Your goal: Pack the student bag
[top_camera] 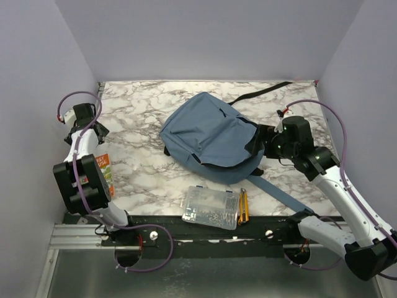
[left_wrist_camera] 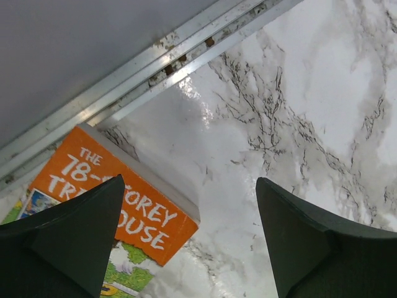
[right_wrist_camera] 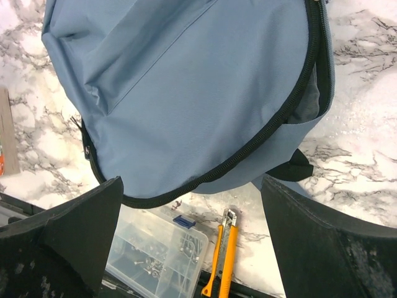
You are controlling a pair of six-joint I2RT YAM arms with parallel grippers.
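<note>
The blue bag (top_camera: 208, 133) lies flat mid-table, its black zip partly undone at the lower right, with a gap in the opening (right_wrist_camera: 307, 102). Close above that right edge my right gripper (top_camera: 255, 140) stands open, nothing between its fingers. At the table's left edge lies an orange book (left_wrist_camera: 133, 205), titled "The 78-Storey Treehouse"; the left arm covers part of it in the top view (top_camera: 104, 169). My left gripper is spread apart above the book's end, one finger (left_wrist_camera: 68, 242) over the cover, the other over bare marble.
A clear box of screws (top_camera: 211, 207) and one yellow cutter (top_camera: 243, 207) sit at the front edge. A blue strap (top_camera: 282, 194) trails from the bag. Metal rail and wall (left_wrist_camera: 136, 74) run close beside the book. Marble is free left of the bag.
</note>
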